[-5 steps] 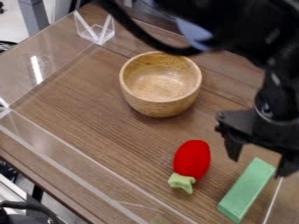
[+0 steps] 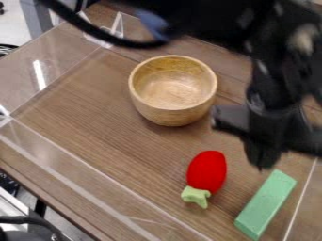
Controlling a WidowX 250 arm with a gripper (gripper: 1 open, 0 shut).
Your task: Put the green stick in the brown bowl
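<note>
A green stick point(image 2: 265, 205) lies flat on the table at the lower right, its upper end close under the gripper's edge. The brown bowl point(image 2: 174, 91) stands upright and empty near the middle, its right rim close to the arm. Dark and blurred, my gripper point(image 2: 266, 141) hangs above the table on the right, between the bowl and the stick and apart from both. The stick is not in its grasp. Motion blur hides whether its fingers are open or shut.
A red object with a green tip point(image 2: 206, 178) lies just left of the stick. Bare wooden table point(image 2: 94, 122) stretches across the left side. Dark cables point(image 2: 32, 226) show at the lower left corner, and the arm covers the top right.
My gripper closed its fingers but missed the green stick on the table. The gripper rose away from the stick toward the top of the view. The stick lies where it was; the bowl and red object have not moved.
</note>
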